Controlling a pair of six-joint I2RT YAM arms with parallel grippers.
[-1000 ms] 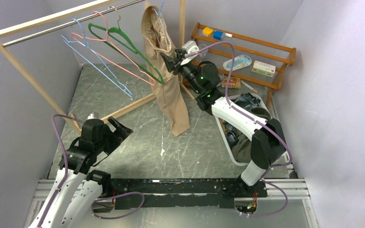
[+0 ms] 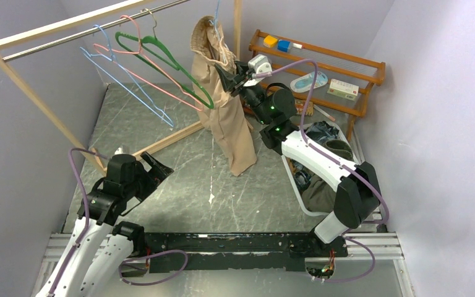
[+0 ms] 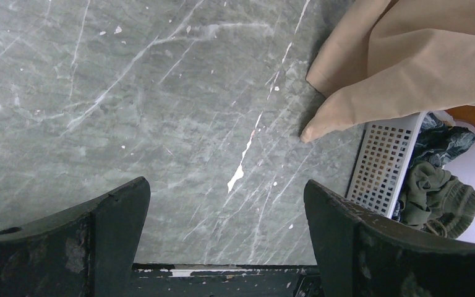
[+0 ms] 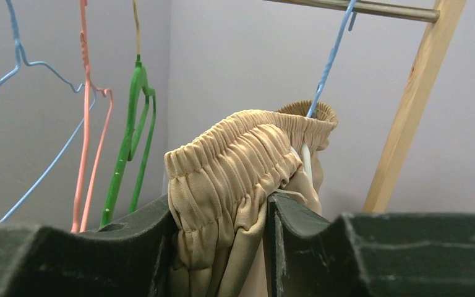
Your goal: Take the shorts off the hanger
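Tan shorts (image 2: 222, 117) with a gathered elastic waistband hang at the rack's right end, their lower part reaching down over the grey floor. A blue hanger (image 4: 328, 62) runs from the metal rail down into the waist opening. My right gripper (image 2: 226, 90) is shut on the near edge of that waistband (image 4: 222, 161), cloth bunched between its fingers in the right wrist view. How far the hanger reaches inside the cloth is hidden. Low at the front left, my left gripper (image 2: 161, 173) is open and empty, above bare floor.
Empty blue (image 2: 133, 90), pink (image 2: 154, 65) and green (image 2: 173, 65) hangers hang left of the shorts. A wooden shelf (image 2: 377, 71) stands at the back right, a basket of dark clothes (image 2: 306, 204) before it. The middle floor is free.
The right gripper has shifted slightly rightward, pulling the waistband along. The shorts' lower end has swung right, and the hanger's top looks moved a little right too. The left arm has stayed put.
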